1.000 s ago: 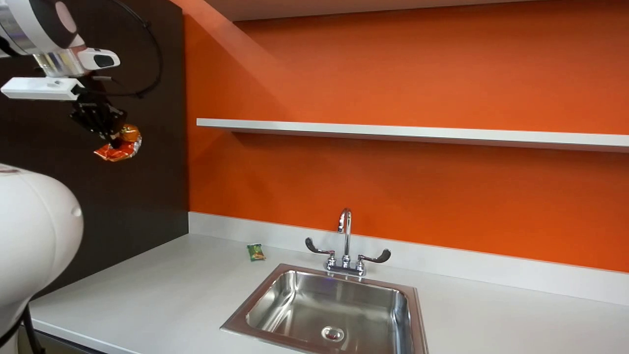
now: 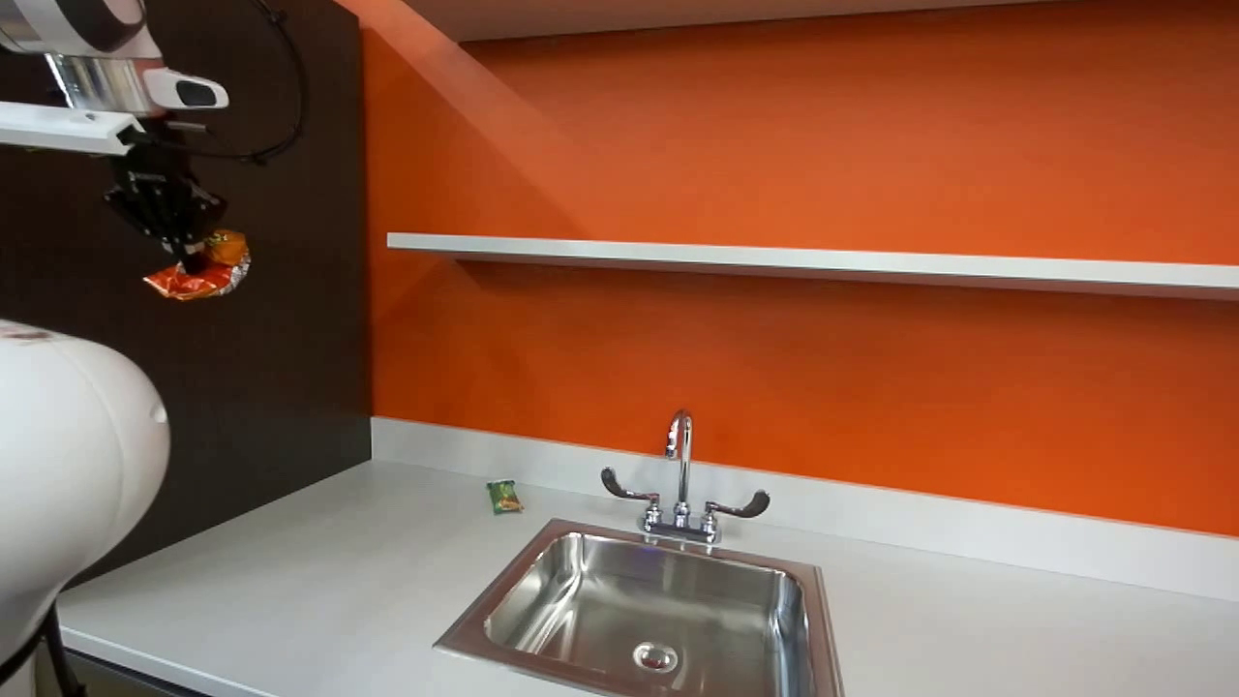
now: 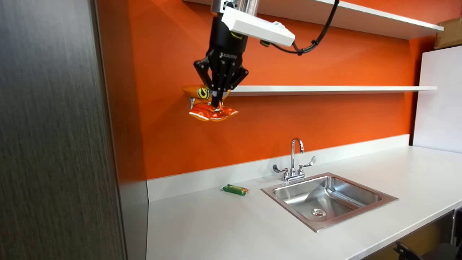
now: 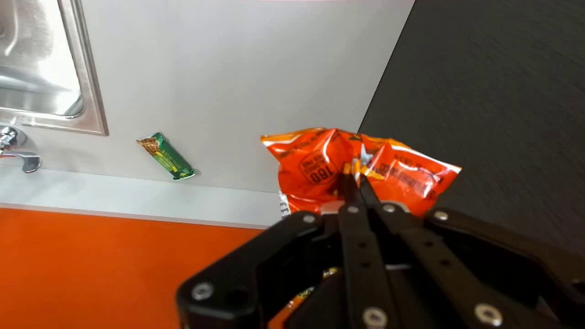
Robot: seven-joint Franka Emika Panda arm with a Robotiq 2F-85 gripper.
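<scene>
An orange-and-red snack bag [image 3: 212,112] hangs high above the counter, pinched and crumpled in the middle. My gripper [image 3: 217,102] is shut on it, pointing down, with the bag bulging out on both sides of the fingers. From the wrist view, the bag [image 4: 312,170] spreads across the fingertips, and its printed back shows. A green wrapped bar [image 3: 235,189] lies flat on the counter near the backsplash, left of the sink and well apart from the gripper.
A steel sink [image 2: 555,645] with a chrome faucet [image 2: 682,465] is set into the pale counter [image 2: 302,569]. A white shelf [image 2: 813,257] crosses the orange wall. The dark side panel [image 2: 290,337] stands close by the gripper. Left of the sink, much counter is bare.
The gripper has moved up and to the left in exterior view 1, carrying the bag along. The green bar lies in the same place.
</scene>
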